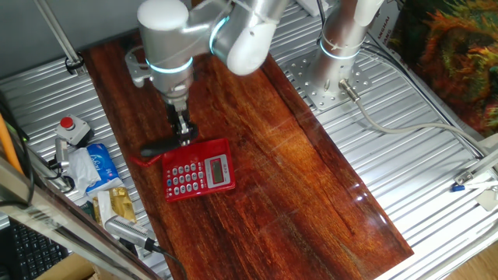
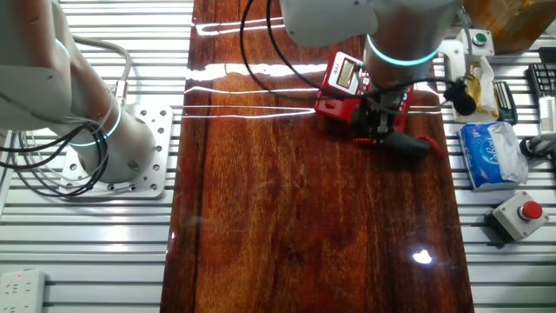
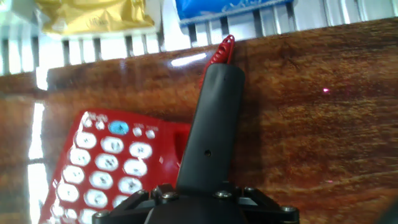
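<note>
A long black handle (image 3: pixel 213 127) is clamped in my gripper and stretches away from it in the wrist view. Beyond its far end shows a coiled red cord. In exterior view 1, my gripper (image 1: pixel 185 138) stands at the top edge of a red telephone, with the handle (image 1: pixel 159 147) pointing left. The telephone base lies face up on the wooden board, its keys and display visible. In exterior view 2, the arm partly covers the telephone (image 2: pixel 340 80).
Left of the board in exterior view 1 are a red-topped button box (image 1: pixel 74 131), a blue packet (image 1: pixel 102 167) and a gold packet (image 1: pixel 120 204). The wooden board (image 1: pixel 296 194) is bare right of the telephone. Thin black cables (image 2: pixel 252 65) hang from the arm.
</note>
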